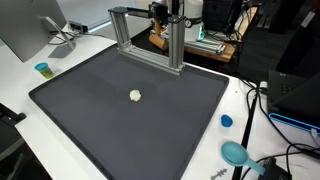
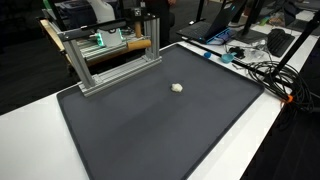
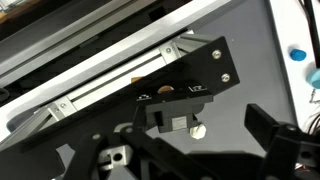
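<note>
In the wrist view, my gripper stands open, its dark fingers (image 3: 266, 127) wide apart and nothing gripped between them. A small cream-coloured piece (image 3: 198, 131) lies farther down, on the grey board, partly framed by the gap. The same cream piece (image 1: 135, 95) rests alone on the board in exterior view 1, and the cream piece (image 2: 177, 87) shows right of centre in exterior view 2. At the far side of the board, the arm is over the metal frame; its fingers are hard to make out from outside.
A metal frame (image 2: 110, 78) stands along one edge of the grey board (image 1: 120, 130). On the white table are a blue round item (image 1: 226, 121), a teal bowl-like item (image 1: 240, 157) and a small green-and-blue cup (image 1: 43, 70). Most of the board is bare.
</note>
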